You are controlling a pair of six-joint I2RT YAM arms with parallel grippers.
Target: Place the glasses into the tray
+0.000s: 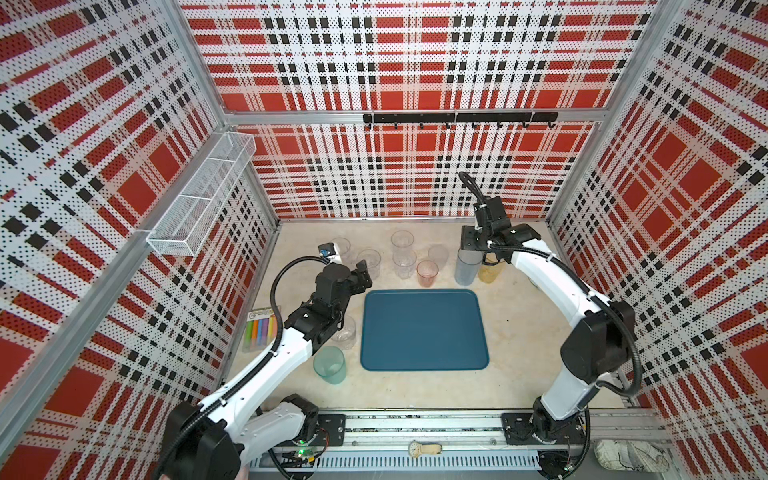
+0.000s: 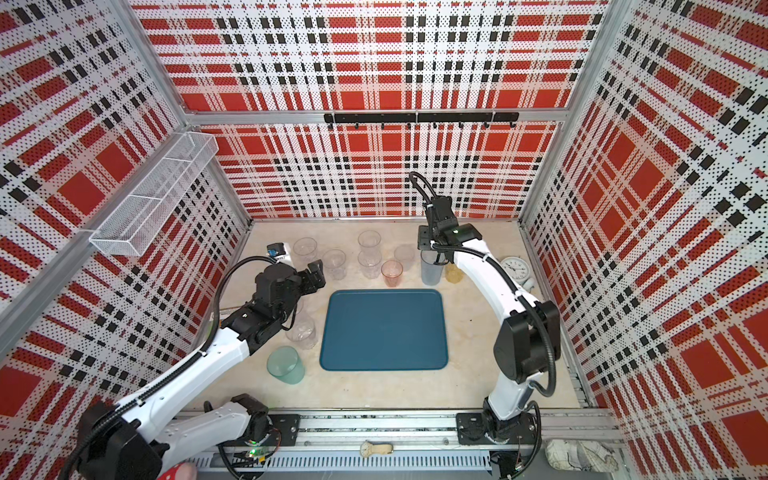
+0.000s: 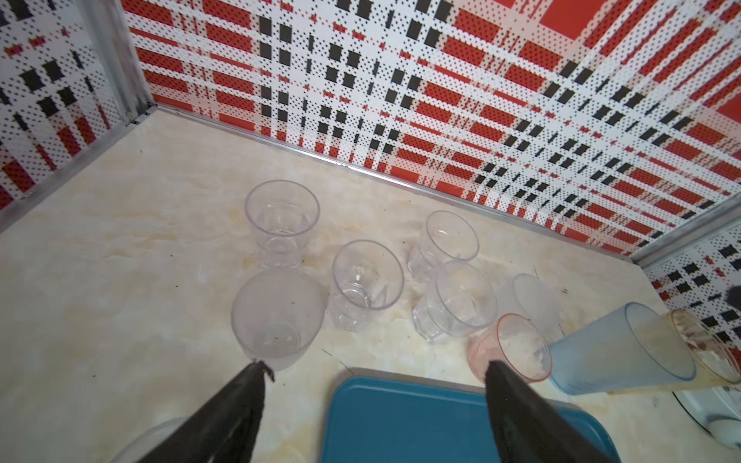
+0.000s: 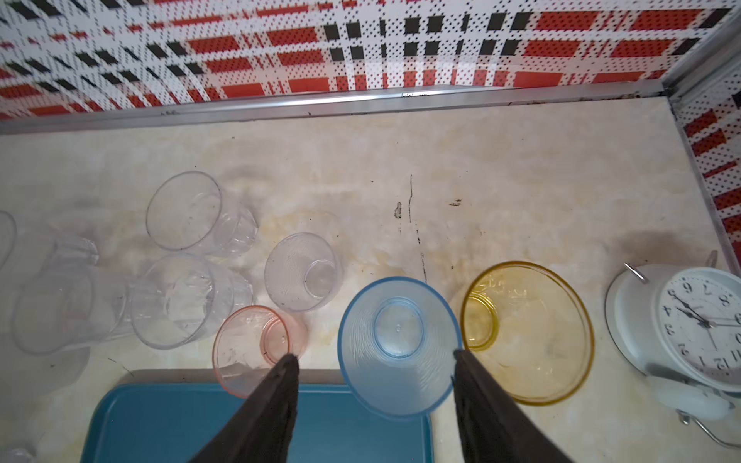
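Note:
The blue tray (image 1: 424, 329) lies empty at the middle of the table. Behind it stand a tall blue glass (image 4: 397, 347), a yellow glass (image 4: 532, 332), a small pink glass (image 4: 251, 351) and several clear glasses (image 3: 366, 277). A green glass (image 1: 329, 365) stands left of the tray. My right gripper hovers near the blue glass, its fingers apart on either side of the rim in the right wrist view; contact cannot be told. Over the left clear glasses, my left gripper is open with nothing between its fingers.
A white alarm clock (image 4: 694, 316) stands at the right, beyond the yellow glass. Pens in a box (image 1: 260, 328) lie at the left edge. A wire basket (image 1: 200, 192) hangs on the left wall. Table space right of the tray is free.

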